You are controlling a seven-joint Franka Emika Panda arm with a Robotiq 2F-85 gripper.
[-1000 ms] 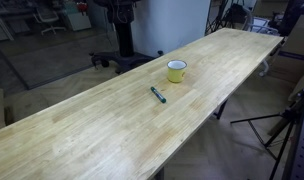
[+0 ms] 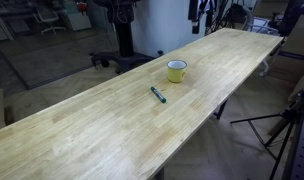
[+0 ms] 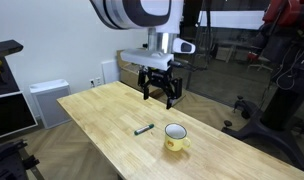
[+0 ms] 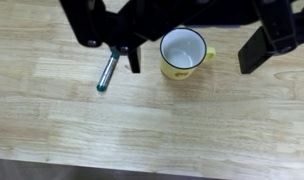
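Note:
A yellow mug [image 2: 176, 71] stands upright on the wooden table, its pale inside facing up. Beside it, a short way off, lies a dark green marker [image 2: 158, 95]. In exterior view 2 my gripper [image 3: 160, 101] hangs above the table, apart from both things. It is open, with nothing held. From the wrist, the mug [image 4: 182, 53] shows below and between the spread fingers, its handle toward the right. The marker [image 4: 109, 71] is to the left, its upper end partly hidden by the left finger.
The wooden table [image 3: 102, 108] is long and mostly bare around the mug and marker. In exterior view 2 a black monitor stand [image 3: 257, 130] is behind the table. A dark tripod [image 2: 277, 135] stands on the floor by the table's side.
My gripper has come into exterior view 1 at the top, where earlier it was out of sight. The mug and the marker have stayed in place.

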